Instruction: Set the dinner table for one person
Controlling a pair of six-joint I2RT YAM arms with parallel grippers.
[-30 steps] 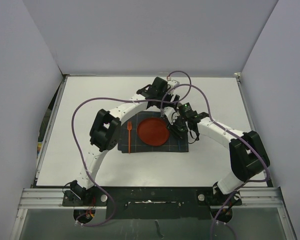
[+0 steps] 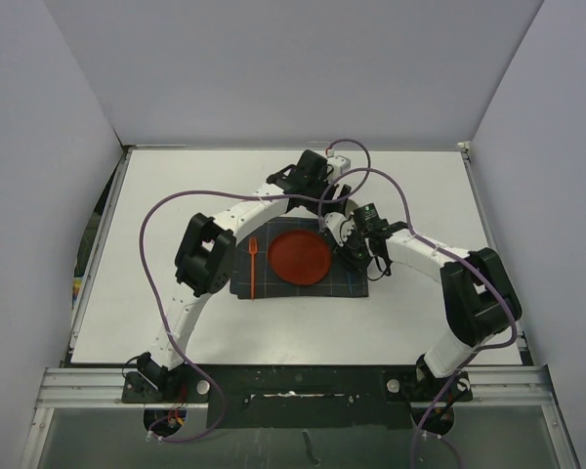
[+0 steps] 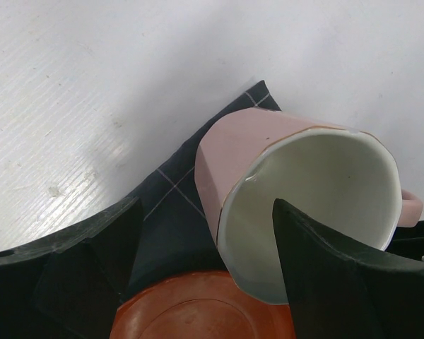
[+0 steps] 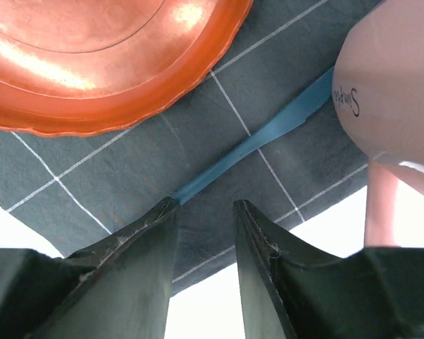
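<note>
A dark checked placemat [image 2: 279, 289] holds a red plate [image 2: 293, 256], with an orange fork [image 2: 253, 262] left of it and a blue knife [image 4: 261, 135] right of it. A pink cup [image 3: 226, 141] is at the mat's back corner. My left gripper stands open over it, one finger over its mouth, the other outside; contact is unclear. My right gripper is part open above the mat beside the knife's handle, with nothing seen between its fingertips; the cup's side fills the upper right of that view.
Both arms reach close together over the back right of the mat, cables looping above them. The white table [image 2: 156, 244] is clear to the left and at the front. Walls stand at both sides and behind.
My right gripper has moved slightly down and to the right. The left arm has hardly moved.
</note>
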